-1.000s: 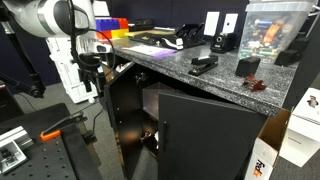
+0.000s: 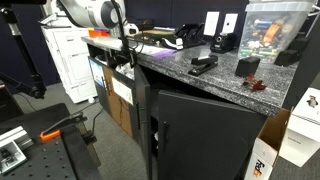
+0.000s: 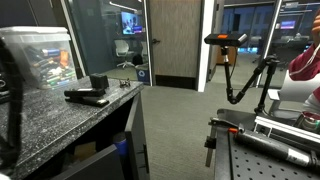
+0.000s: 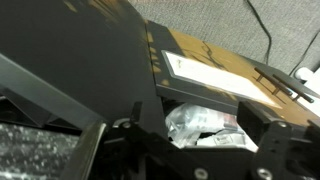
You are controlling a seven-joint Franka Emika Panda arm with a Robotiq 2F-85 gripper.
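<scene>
In exterior view 1 my gripper (image 2: 128,45) is beside the upper edge of a dark cabinet door (image 2: 143,110) under the counter. In the wrist view the dark door (image 4: 75,65) stands at left. A brown panel (image 4: 205,55) with a white label (image 4: 225,78) and dark handles (image 4: 287,86) lies at upper right. My gripper appears open, its dark fingers apart. Beyond them, crumpled white plastic (image 4: 190,122) shows in the cabinet opening. Contact with the door cannot be made out.
A second dark door (image 2: 210,135) stands partly open at right. On the counter (image 2: 215,78) are a stapler (image 2: 203,65), a black block (image 2: 247,66) and a clear bin (image 2: 273,32). A cardboard box (image 2: 268,145) is at lower right. Floor (image 2: 118,150) shows in front.
My arm has moved right and toward the counter. The left dark door has swung rightward, and the brown panel with its white label now shows beside it.
</scene>
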